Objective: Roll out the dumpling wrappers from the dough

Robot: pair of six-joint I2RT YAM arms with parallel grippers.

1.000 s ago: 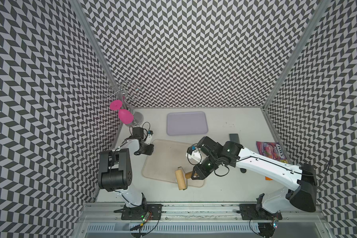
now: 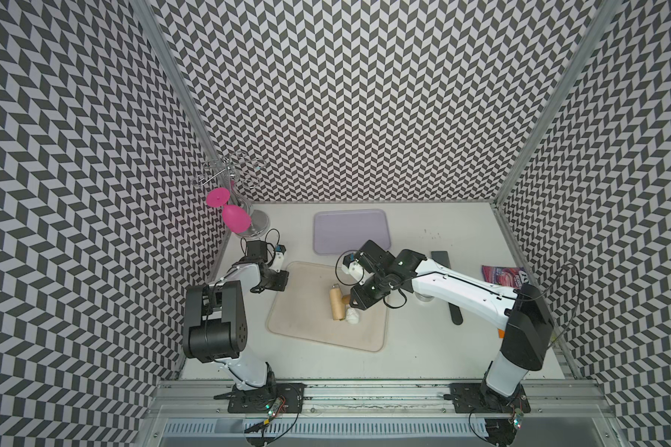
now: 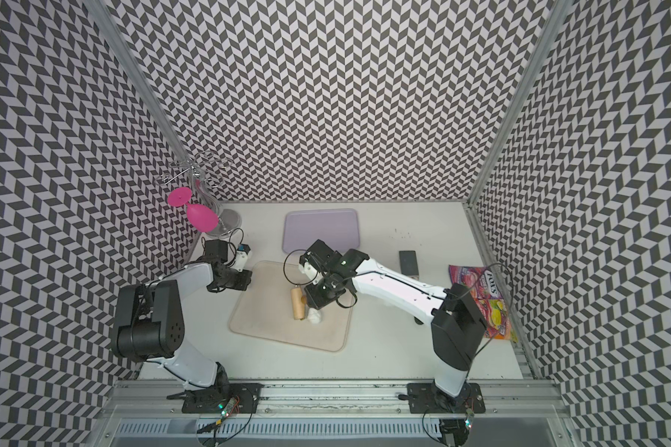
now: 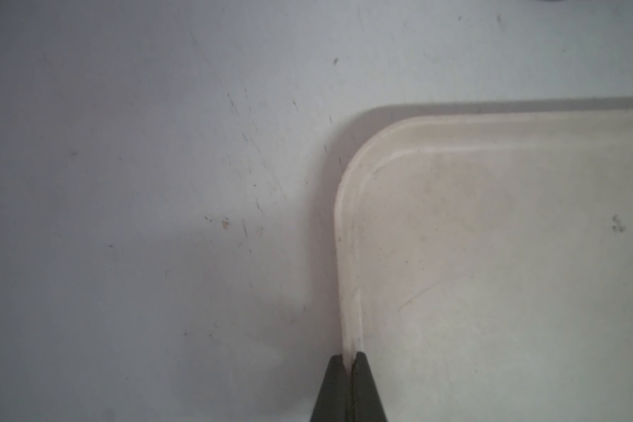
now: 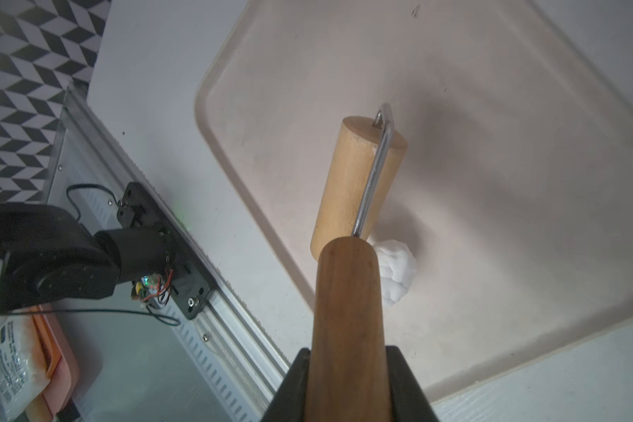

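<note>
A wooden roller with a metal bracket (image 5: 358,176) is held over the beige tray (image 2: 298,324), my right gripper shut on its wooden handle (image 5: 348,316). Just beside the roller lies a small white lump of dough (image 5: 395,270), partly covered by the handle in the right wrist view; its rounded shape also shows in the top left view. Whether the roller touches the tray or dough cannot be told. At the tray's left edge, my left gripper is shut, the tray's rim between its fingertips.
An empty lilac tray (image 2: 350,231) sits at the back. To the right lie a dark long-handled tool (image 2: 455,311) and a colourful bag (image 2: 505,276). A rack with pink utensils (image 2: 235,218) stands at back left.
My right arm has carried the roller away from the tray's front edge, toward its middle. The white dough now shows beside it. My left arm is practically still.
</note>
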